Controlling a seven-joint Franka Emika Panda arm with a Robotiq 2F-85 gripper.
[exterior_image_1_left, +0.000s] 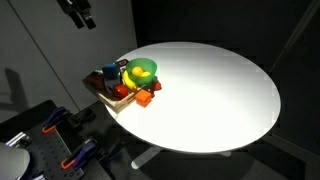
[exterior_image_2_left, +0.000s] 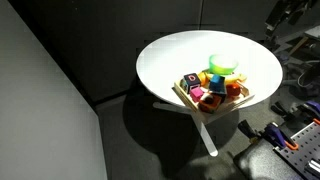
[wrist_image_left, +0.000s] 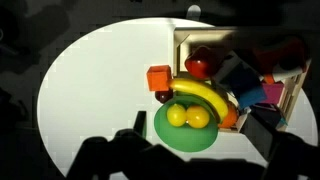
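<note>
High above the table hangs my gripper, its fingers wide apart with nothing between them; exterior view 1 has the gripper (exterior_image_1_left: 82, 20) at the upper left. Below it in the wrist view lies a round green bowl (wrist_image_left: 185, 151) holding two yellow round fruits (wrist_image_left: 188, 116). A banana (wrist_image_left: 205, 93) curves between the bowl and a wooden box (wrist_image_left: 178, 48). Inside the box are a red fruit (wrist_image_left: 202, 63), a blue block (wrist_image_left: 241, 79) and a purple-pink item (wrist_image_left: 272, 92), among others. My right finger partly covers the box's near end.
On the white table (exterior_image_1_left: 210, 110), an orange cube (wrist_image_left: 158, 78) sits outside the box, with a small dark red fruit (wrist_image_left: 163, 97) close by. Most of the tabletop, away from the box and bowl, is bare.
</note>
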